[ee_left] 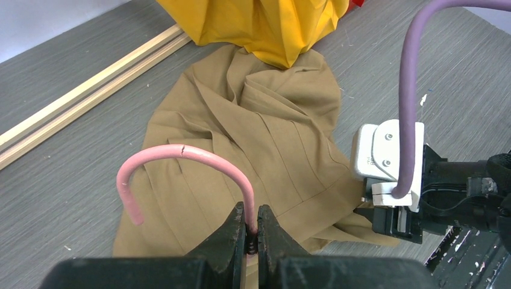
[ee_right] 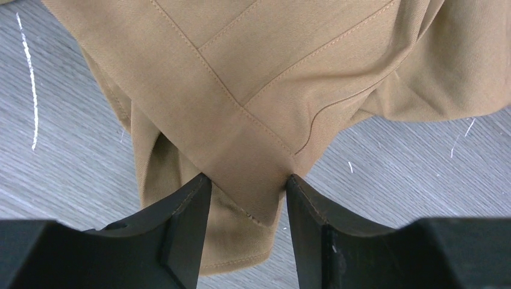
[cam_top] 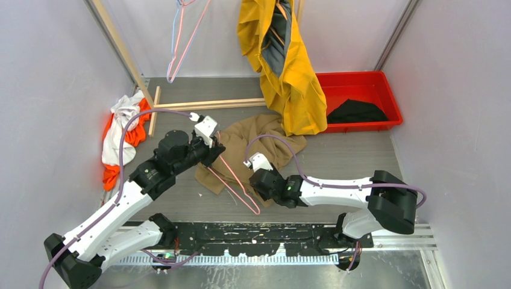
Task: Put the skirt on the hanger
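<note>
My left gripper (cam_top: 214, 150) is shut on a pink wire hanger (ee_left: 181, 152), held over the tan skirt (cam_top: 253, 141), which lies crumpled on the grey floor; the hanger's hook shows above the fingers in the left wrist view. My right gripper is down on the skirt's lower edge, part open, its fingertips either side of a seamed, folded band of the cloth (ee_right: 247, 150); whether it grips the cloth is unclear.
A yellow garment (cam_top: 283, 96) hangs at the back, beside a red bin (cam_top: 385, 96) with dark cloth. Spare hangers (cam_top: 181, 42) hang at back left above wooden rails (cam_top: 205, 103). White and orange cloth (cam_top: 120, 126) lies along the left wall.
</note>
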